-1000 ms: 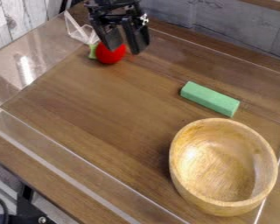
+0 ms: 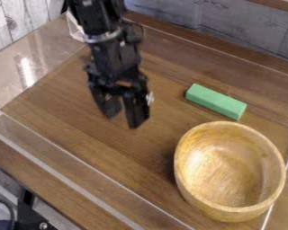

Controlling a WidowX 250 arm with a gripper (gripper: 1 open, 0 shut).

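The black robot gripper (image 2: 122, 101) is lowered over the middle-left of the wooden table, blurred by motion, so whether it is open or shut is unclear. A green block (image 2: 216, 101) lies to its right, apart from it. A wooden bowl (image 2: 229, 193) sits at the front right. The red object seen earlier at the back is hidden behind the arm.
The wooden table (image 2: 75, 135) has free room at the left and front centre. A grey panelled wall (image 2: 230, 31) runs along the back. Cables and a dark part lie off the table at the lower left.
The gripper has come down and forward from the back of the table toward the middle. The green block and bowl are unmoved.
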